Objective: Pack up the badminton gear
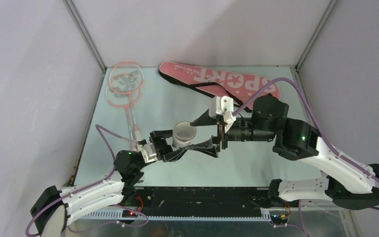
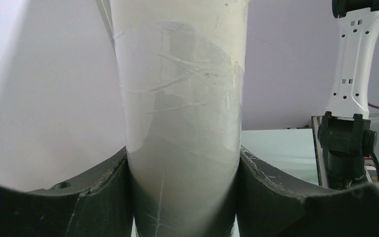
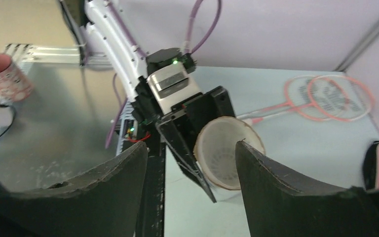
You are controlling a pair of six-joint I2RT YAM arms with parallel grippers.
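A white translucent shuttlecock tube (image 1: 182,131) (image 2: 182,108) is gripped upright by my left gripper (image 1: 173,144), its open top showing in the top and right wrist views (image 3: 227,153). Just right of it, my right gripper (image 1: 200,136) stands part open, its fingers either side of the tube's top, with nothing visibly held. Two pink rackets (image 1: 126,89) (image 3: 325,98) lie along the left of the table. A pink SPORT bag (image 1: 217,76) with a black strap lies along the back.
Pale walls (image 1: 39,98) bound the table's (image 1: 237,168) sides and back. The table is clear in the front middle. A pink cup-like object (image 3: 5,76) shows off the table in the right wrist view.
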